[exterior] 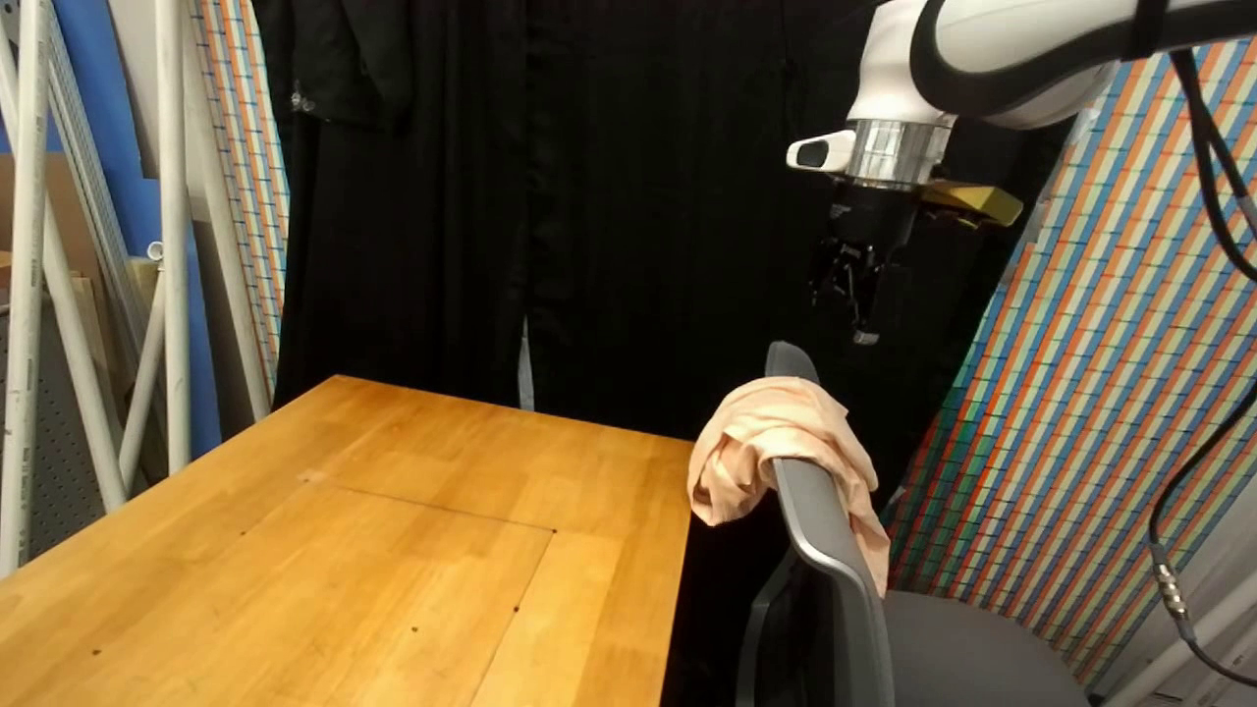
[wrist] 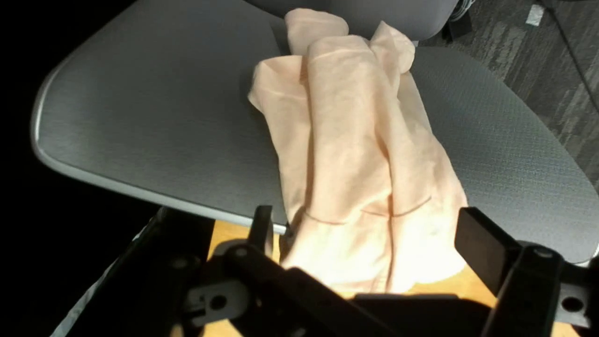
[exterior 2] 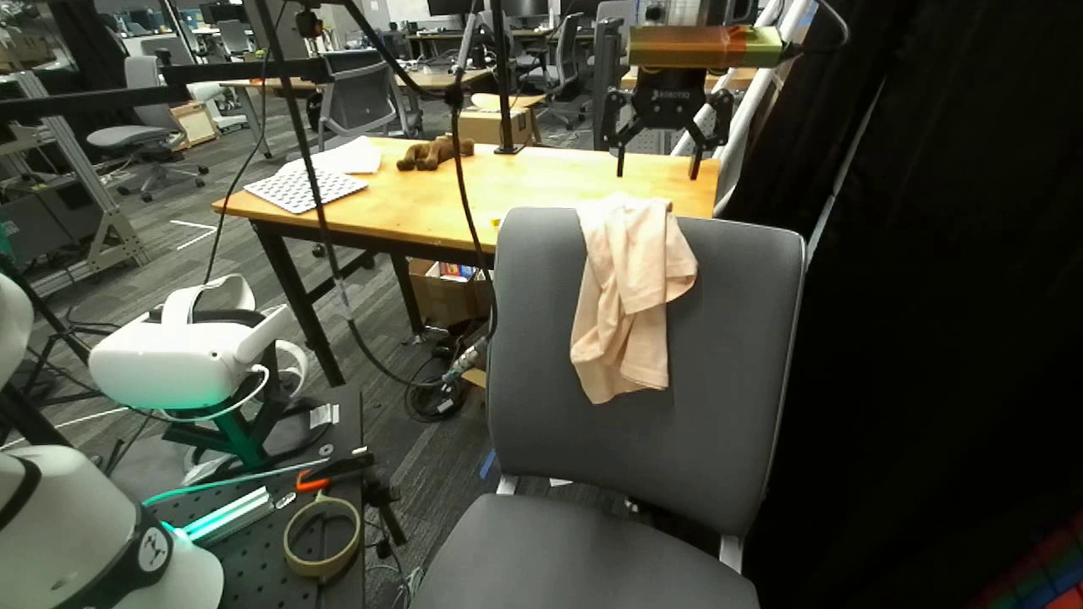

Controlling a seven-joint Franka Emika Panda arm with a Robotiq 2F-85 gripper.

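A peach cloth (exterior: pixel 778 424) hangs folded over the top of the grey chair's backrest (exterior 2: pixel 726 335), draping down both sides. In exterior view 2 the cloth (exterior 2: pixel 631 294) falls to about the middle of the backrest. My gripper (exterior 2: pixel 657 171) is above the cloth and apart from it, fingers spread and nothing between them. From the wrist view, the cloth (wrist: pixel 354 146) runs up between the two open fingers, lying beyond them. In exterior view 1 my gripper (exterior: pixel 850 336) shows dark against the curtain, above the chair back.
The wooden table (exterior: pixel 471 530) stands beyond the chair back, its near part bare. A brown plush toy (exterior 2: pixel 434 152) and a white keyboard-like board (exterior 2: pixel 305 188) lie at its other end. A black curtain (exterior 2: pixel 944 304) hangs alongside the chair. A white headset (exterior 2: pixel 183 355) sits at lower left.
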